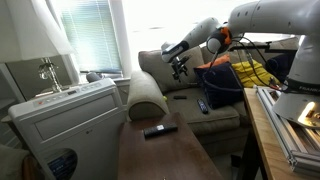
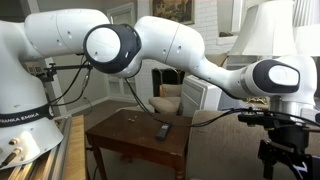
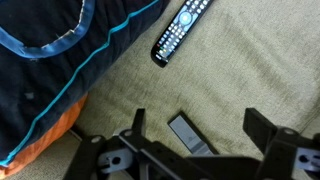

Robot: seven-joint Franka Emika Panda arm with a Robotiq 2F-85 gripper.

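Observation:
Over the couch (image 1: 205,122), my gripper (image 1: 180,73) hangs open, pointing down. In the wrist view a small dark remote (image 3: 190,133) lies on the beige seat, roughly between the open fingers but below them; its lower end is partly hidden by the gripper. A longer black remote (image 3: 181,32) with many buttons rests farther up in that view, beside a dark blue cushion (image 3: 60,75). Another dark remote (image 1: 160,130) is on the brown wooden table (image 1: 165,160). Nothing is held.
A yellow cushion (image 1: 251,73) and the blue cushion (image 1: 221,82) crowd one side of the couch. The rolled couch arm (image 1: 145,95) rises behind the table. A white cabinet (image 1: 70,120) with a lamp stands at left. Bare seat fabric surrounds the small remote.

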